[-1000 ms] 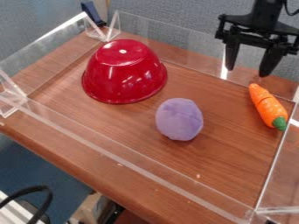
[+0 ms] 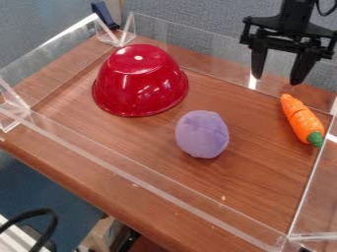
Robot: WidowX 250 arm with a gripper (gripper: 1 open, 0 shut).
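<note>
My black gripper (image 2: 281,61) hangs at the top right, above the far part of the wooden surface, its two fingers apart with nothing visible between them. A red upturned bowl (image 2: 140,77) sits at the back left. A pale purple round object (image 2: 202,134) lies near the centre. An orange carrot (image 2: 302,119) with a green end lies at the right, below and a little right of my gripper.
Clear plastic walls (image 2: 158,183) border the wooden surface (image 2: 118,153). The front left of the surface is free. A black cable (image 2: 39,217) shows at the lower left, outside the walls.
</note>
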